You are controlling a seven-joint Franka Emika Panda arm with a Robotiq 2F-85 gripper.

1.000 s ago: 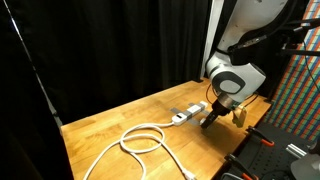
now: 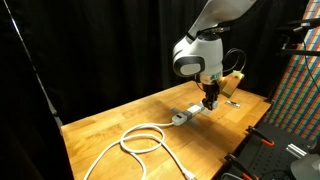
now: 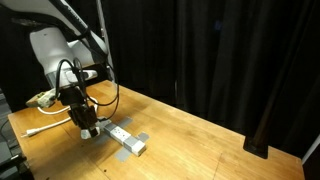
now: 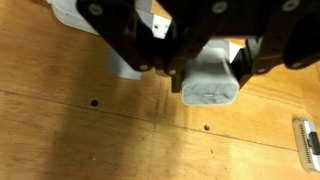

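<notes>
My gripper (image 2: 211, 102) hangs low over the table's right part and is shut on a small whitish block (image 4: 210, 88), seen end-on between the fingers in the wrist view. In exterior view 2 the same block (image 3: 88, 133) shows pale below the fingertips. I cannot tell whether it touches the table. A white power strip (image 2: 188, 114) lies beside the gripper, to its left in exterior view 1. Part of that strip (image 4: 88, 18) appears at the top left of the wrist view.
A white cable (image 2: 128, 140) loops across the table's front left, its plug end (image 2: 188, 174) near the front edge. Grey patches (image 4: 122, 66) mark the wood by the strip. Tools (image 2: 231, 101) lie at the right. The table's left and back are otherwise clear.
The arm has moved up in exterior view 1, lifting the gripper from beside the power strip. The strip and cable have stayed put.
</notes>
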